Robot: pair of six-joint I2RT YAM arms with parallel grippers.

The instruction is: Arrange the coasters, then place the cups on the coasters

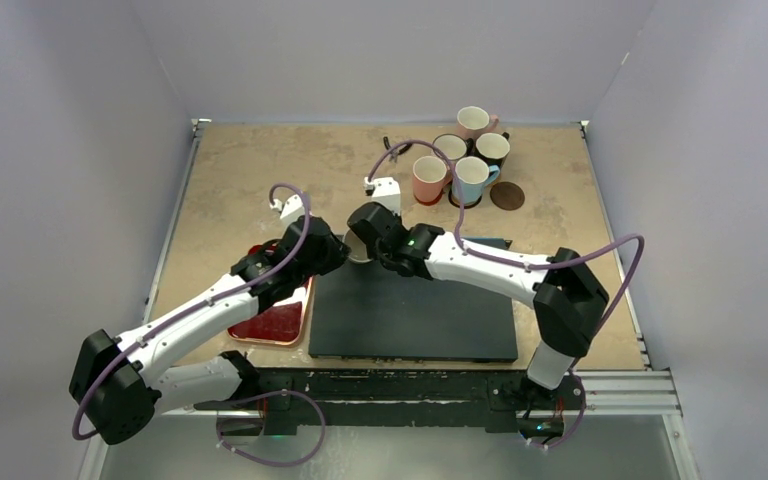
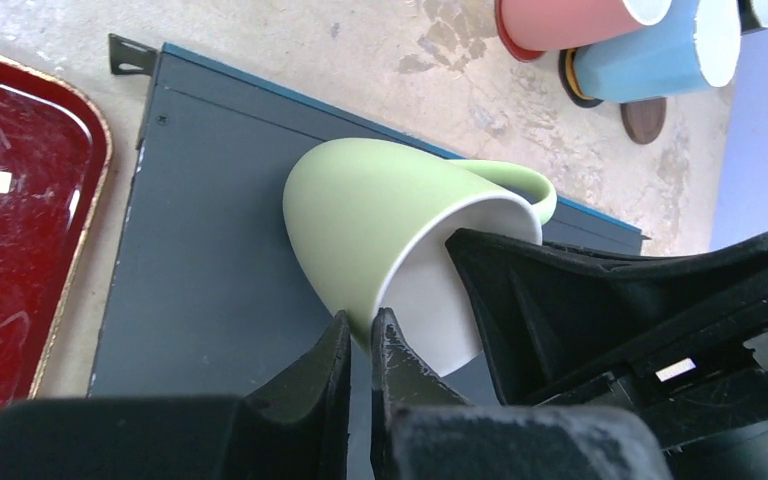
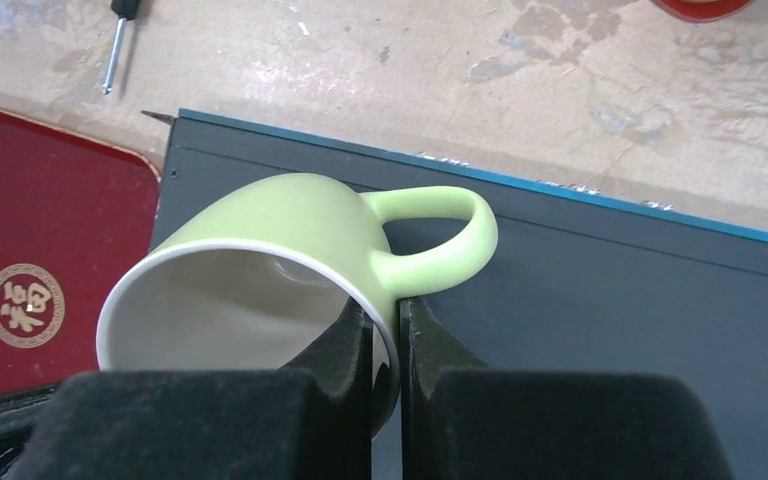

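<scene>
A pale green cup, white inside, is held tilted above the dark box between both arms. My right gripper is shut on its rim close to the handle. The left gripper has its fingers on either side of the rim, a narrow gap between them; whether they still press on the wall does not show. In the top view only part of the cup shows between the two grippers. A bare round brown coaster lies at the back right, beside the blue cup.
Several other cups, among them a pink cup, stand clustered at the back right. The dark flat box fills the front middle, with a red tray to its left. Pliers lie at the back. Bare table shows right of the coaster.
</scene>
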